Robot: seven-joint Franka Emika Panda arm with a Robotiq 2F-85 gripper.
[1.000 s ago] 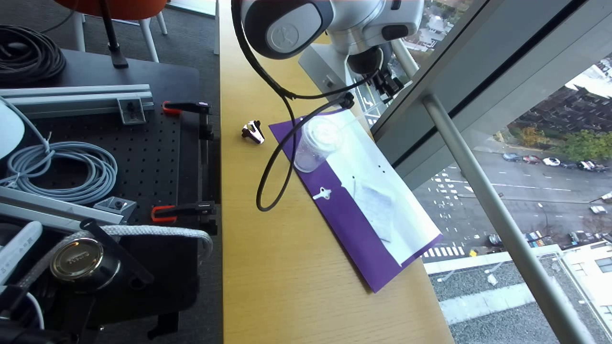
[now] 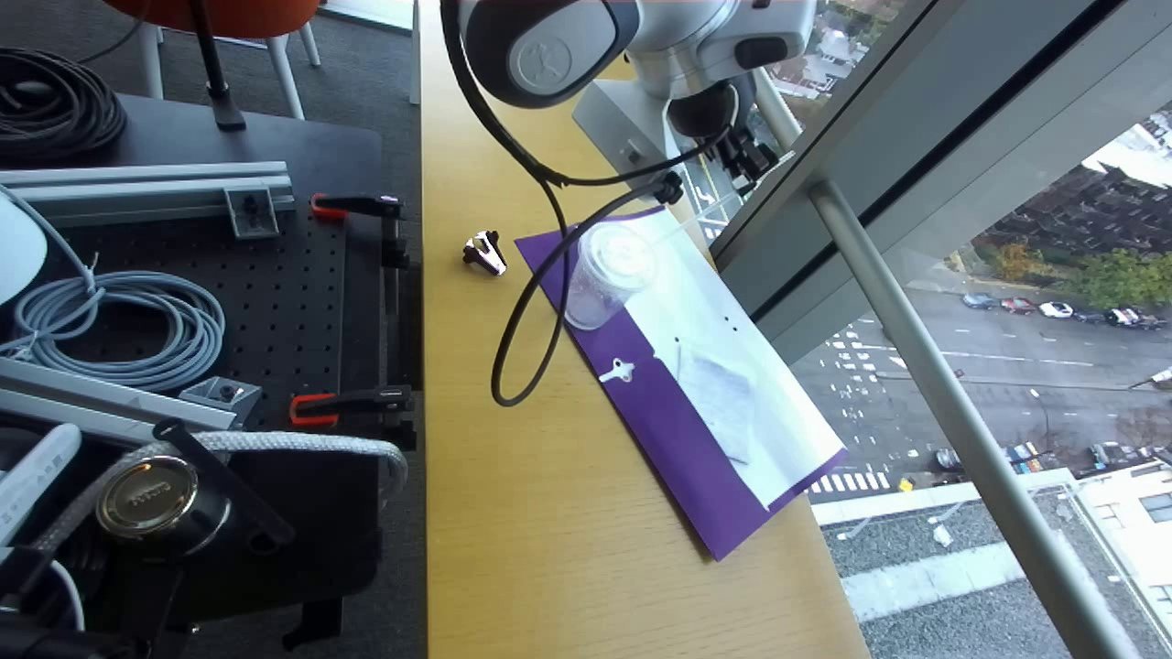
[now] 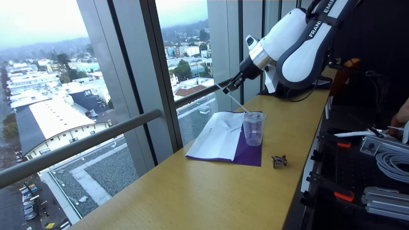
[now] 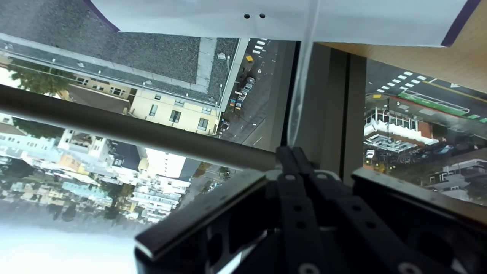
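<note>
A clear plastic cup (image 3: 253, 130) with a lid stands on the purple folder (image 3: 251, 155). From its lid a long pale straw (image 3: 236, 102) slants up toward the window, and my gripper (image 3: 226, 91) is at the straw's upper part. In the wrist view the straw (image 4: 303, 77) narrows down to the tips of my gripper, which is shut and appears to pinch it. The straw's tip sticks out past the fingers in exterior view 2. The cup itself is outside the wrist view.
A white sheet (image 2: 758, 379) lies on the folder. A small staple remover (image 2: 484, 253) sits on the bare table (image 2: 494, 494) nearby. The window rail (image 3: 88, 141) and window posts stand close beside my gripper. A black cable loop (image 2: 503, 373) hangs before the cup in exterior view 1.
My gripper has shifted very slightly to the right in exterior view 1. The cup, the folder and the staple remover have stayed in place.
</note>
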